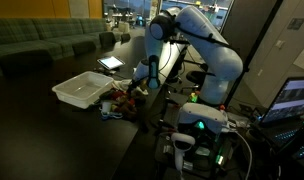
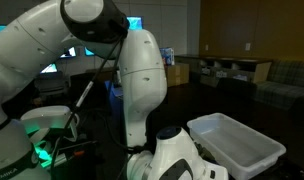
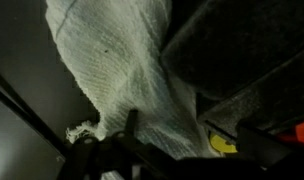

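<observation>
A white ribbed cloth (image 3: pixel 112 65) fills the middle of the wrist view, with a dark cloth (image 3: pixel 227 50) beside it on the right. My gripper is open, low over both. Its left finger lies against the white cloth in view and its right finger by the dark one; whether either touches cannot be told. In exterior view 1 the gripper (image 1: pixel 140 92) reaches down at the right side of a mixed cloth pile (image 1: pixel 116 108) on the dark table. Exterior view 2 hides the fingertips behind the wrist.
An empty-looking white bin (image 1: pixel 83 88) stands left of the pile; it also shows as a white bin (image 2: pixel 232 145) behind the wrist in exterior view 2. A tablet-like panel (image 1: pixel 111 62) lies farther back. The table's left part is bare.
</observation>
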